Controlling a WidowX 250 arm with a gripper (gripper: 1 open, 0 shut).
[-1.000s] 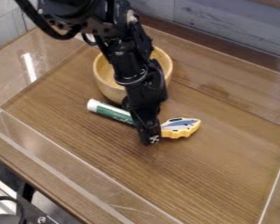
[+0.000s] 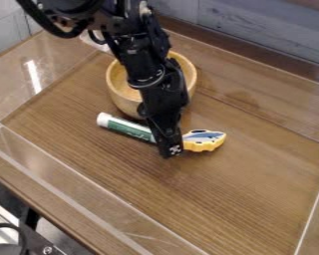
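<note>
My black gripper (image 2: 169, 141) is low over the table in the middle of the camera view, shut on the green and white tube (image 2: 127, 127), whose white end sticks out to the left. Its fingers hide the tube's right part. A yellow object with a blue and white top (image 2: 203, 140) lies just right of the fingertips. A yellow bowl (image 2: 123, 86) stands behind the gripper, partly hidden by the arm.
The wooden table (image 2: 242, 199) is clear at the front and right. A pale wall runs along the back, and a black cable is at the lower left.
Very little differs; the gripper stays low at the tube, with at most a slight shift of the arm.
</note>
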